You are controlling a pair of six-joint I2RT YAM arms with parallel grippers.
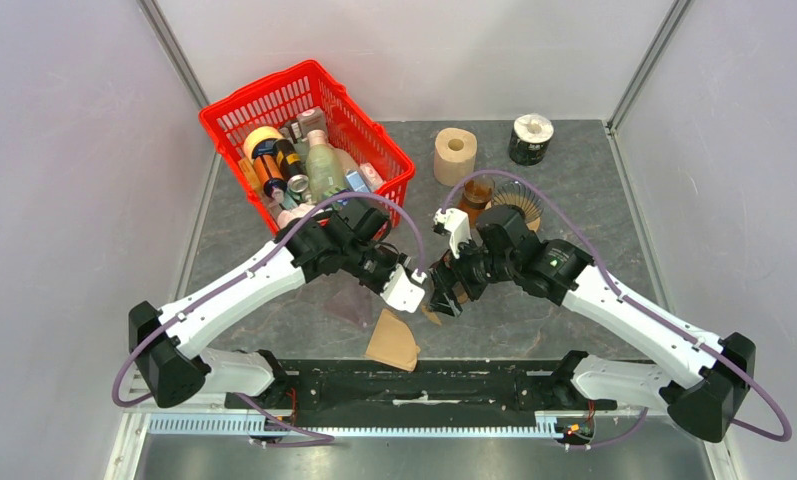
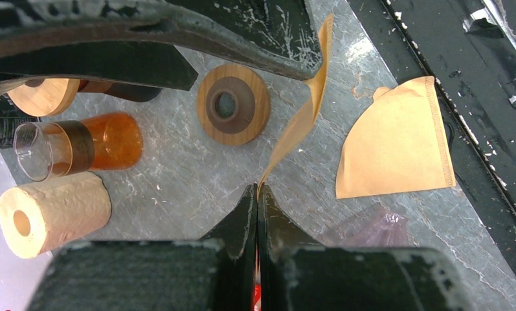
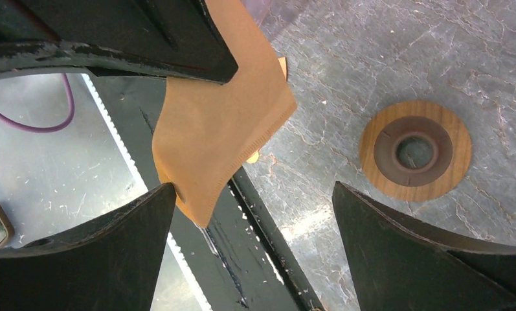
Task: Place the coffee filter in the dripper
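Observation:
My left gripper is shut on a thin tan paper coffee filter [image 2: 299,123], which stands edge-on from its fingertips and bends toward its far end. The right gripper is open; the same filter [image 3: 226,123] reaches down to its left-hand fingertip [image 3: 168,194], while the other finger stands well apart. Whether that fingertip touches the paper or enters its fold, I cannot tell. The brown dripper with its round wooden collar [image 3: 371,159] sits on the table, clear of both grippers. In the top view, the right gripper mostly covers it.
Another tan filter [image 1: 392,342] lies flat near the front edge beside a clear plastic bag [image 1: 351,303]. Behind stand an amber-filled glass vessel [image 2: 116,139], a paper roll [image 1: 455,156] and a dark canister [image 1: 529,140]. A full red basket [image 1: 374,135] occupies the back left.

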